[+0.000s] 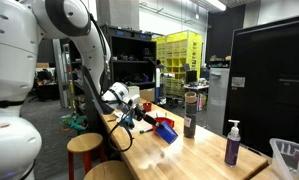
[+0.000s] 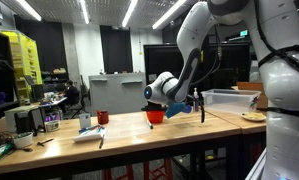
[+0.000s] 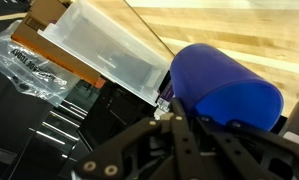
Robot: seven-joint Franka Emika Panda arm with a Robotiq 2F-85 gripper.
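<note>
A blue cup [image 1: 167, 132] hangs tilted over the wooden table, with my gripper shut on its rim side. Seen from the wrist, the cup [image 3: 229, 78] fills the middle, its mouth turned partly toward the camera; what it holds cannot be made out. Close by the cup, on the table, a red bowl [image 1: 164, 121] shows partly behind it. In exterior view 2 the red bowl [image 2: 156, 117] stands near the arm's end, where details of the grip are too small to tell.
On the table [image 1: 184, 158] stand a dark canister [image 1: 190, 119] right of the cup and a purple pump bottle [image 1: 232, 145] further right. A clear bin [image 1: 292, 155] sits at the right edge. The dark canister stands between cup and bottle.
</note>
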